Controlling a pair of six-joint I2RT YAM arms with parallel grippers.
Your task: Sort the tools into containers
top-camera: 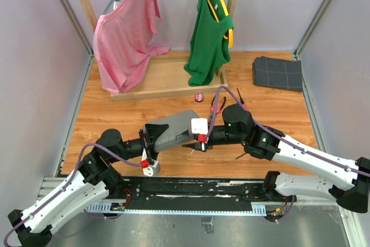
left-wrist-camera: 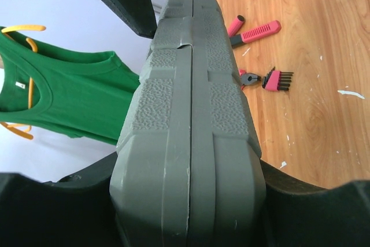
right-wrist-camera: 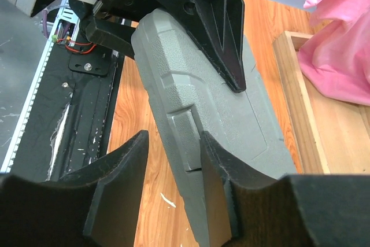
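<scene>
A grey closed tool case (top-camera: 179, 128) is held off the table, tilted, with my left gripper (top-camera: 155, 133) shut on one end. In the left wrist view the case (left-wrist-camera: 191, 120) runs away from me, its seam facing the camera. My right gripper stands part open at the other end, its fingers (right-wrist-camera: 124, 180) on either side of the case edge. One finger overlaps the area beside a latch (right-wrist-camera: 186, 137); whether it touches cannot be told. On the table lie pliers (left-wrist-camera: 250, 78), a pink-handled tool (left-wrist-camera: 263, 32) and a pink-and-black piece (left-wrist-camera: 278, 79).
Behind stands a wooden rack base (top-camera: 147, 93) with a pink shirt (top-camera: 127, 39) and a green top (top-camera: 209, 36) hanging over it. A dark folded cloth (top-camera: 277, 73) lies at back right. A small red round item (top-camera: 199, 98) sits near the rack.
</scene>
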